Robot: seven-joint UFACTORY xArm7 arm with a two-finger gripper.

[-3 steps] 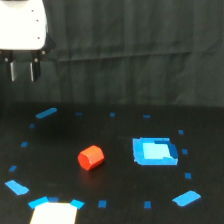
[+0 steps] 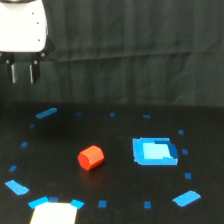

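Observation:
My gripper point(image 2: 23, 73) hangs at the upper left, white-bodied with two dark fingers standing apart, open and empty, above the table. A red block point(image 2: 90, 157) lies on the black table, left of centre. To its right is a blue taped square point(image 2: 138, 150) with a white middle.
Pieces of blue tape point(image 2: 186, 198) are scattered over the table. A pale object point(image 2: 54, 212) is cut off at the bottom edge, lower left. A dark curtain point(image 2: 140, 60) hangs behind. The table around the red block is otherwise clear.
My gripper has moved very slightly, a little to the right and down. The objects on the table look the same.

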